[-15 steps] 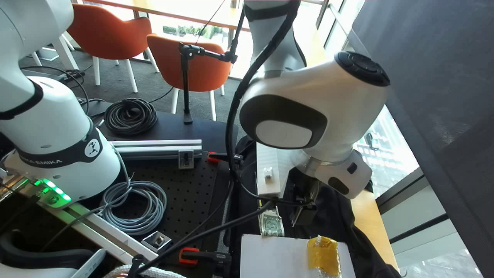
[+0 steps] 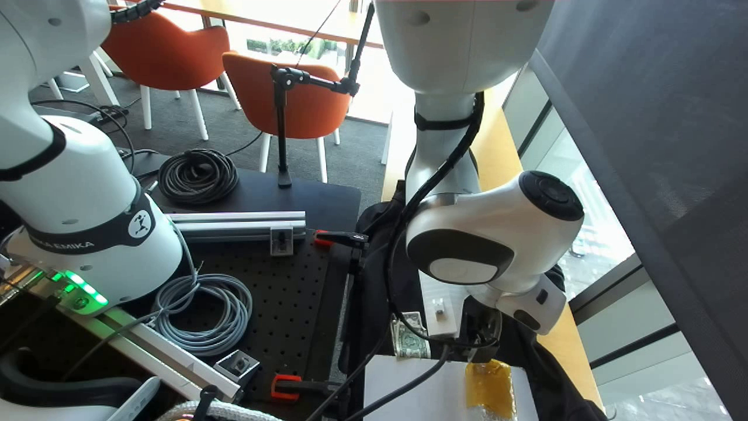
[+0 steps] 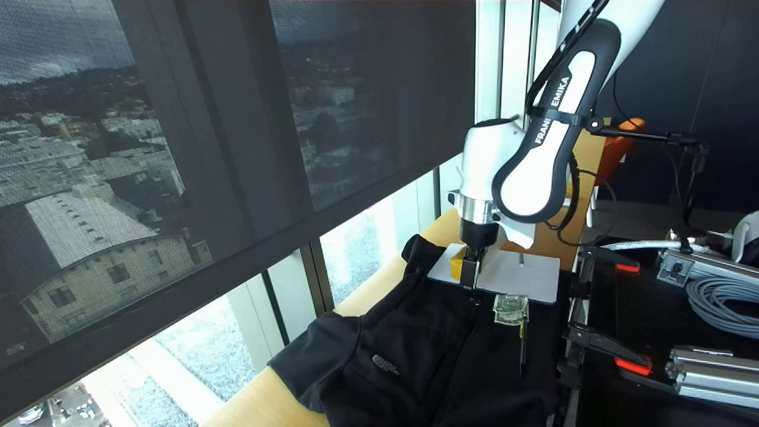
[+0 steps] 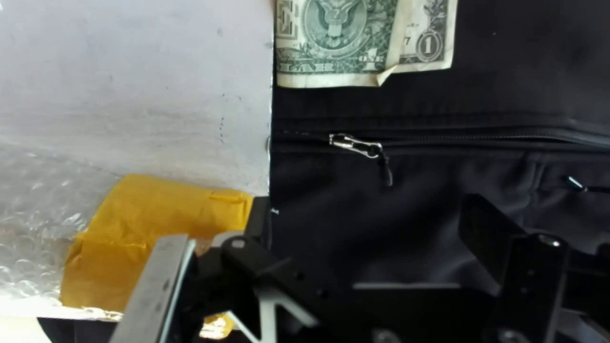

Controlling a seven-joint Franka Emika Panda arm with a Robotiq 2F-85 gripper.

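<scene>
My gripper is open above the black jacket [image 4: 354, 197], with no object held between its fingers. The left finger [image 4: 260, 220] overlaps the board's edge and the end of a yellow-taped bundle [image 4: 154, 211] in the wrist view; whether it touches either I cannot tell. A metal zipper pull [image 4: 357, 146] lies farther up on the jacket. Above it, a folded dollar bill [image 4: 343, 43] rests beside the white board [image 4: 171, 103]. From the second exterior view, the gripper [image 3: 470, 274] reaches down at the board's near edge, partly covering the bundle [image 3: 457, 262].
Clear bubble wrap [image 4: 34, 228] extends from the bundle over the board. Black table clamps [image 3: 605, 341] with red-tipped ends stand to the right of the jacket. The window blind [image 3: 377, 107] slopes close by the arm. Much of the jacket's front is clear.
My arm has come down, and the gripper has moved toward the board and the yellow bundle. The bill, board and bundle look unmoved.
</scene>
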